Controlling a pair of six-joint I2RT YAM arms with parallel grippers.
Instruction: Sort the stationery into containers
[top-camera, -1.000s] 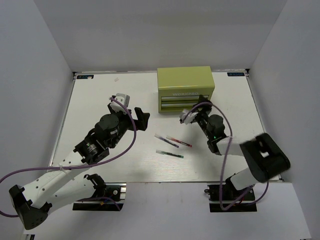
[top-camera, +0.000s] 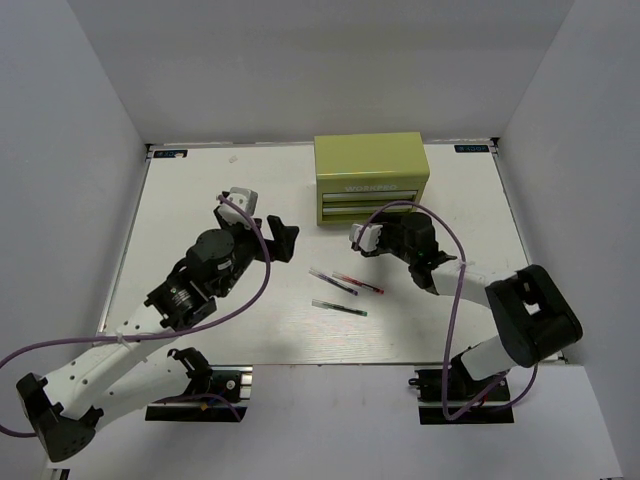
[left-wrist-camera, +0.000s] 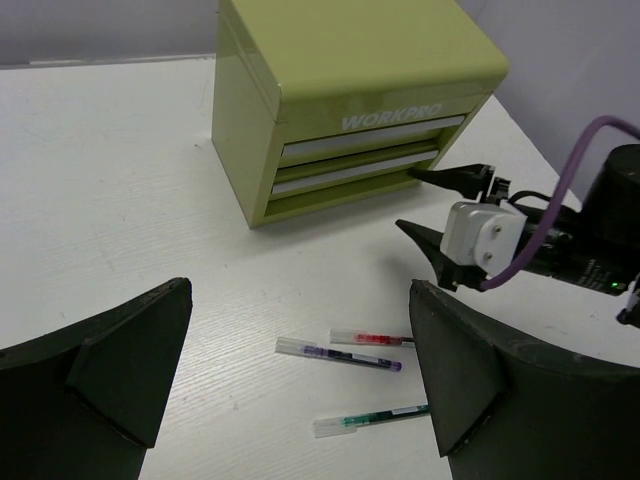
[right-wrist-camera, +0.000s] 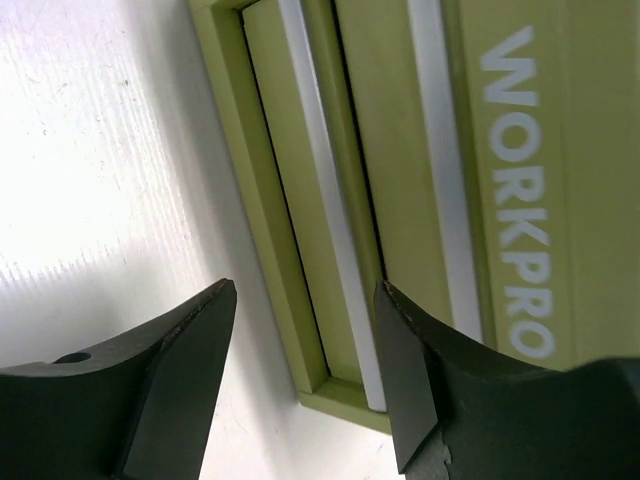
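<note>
Three capped pens lie apart on the white table: a purple pen (left-wrist-camera: 338, 354), a red pen (top-camera: 358, 283) and a green pen (left-wrist-camera: 372, 418). Behind them stands the green WORKPRO box (top-camera: 371, 163), with two drawers, both closed as far as shows. Close in front of the lower drawer (right-wrist-camera: 305, 180), my right gripper has its fingers apart and nothing between them. To the left of the pens, my left gripper (top-camera: 282, 240) is open and empty, above the table.
Bare table (top-camera: 190, 190) stretches across the back left. A purple cable (top-camera: 455, 300) loops over the right arm, and another purple cable (top-camera: 200, 327) runs along the left arm.
The right arm has shifted about in front of the box, its elbow swinging out and back, and the right gripper now sits slightly left and lower. Left arm, pens and box look unmoved.
</note>
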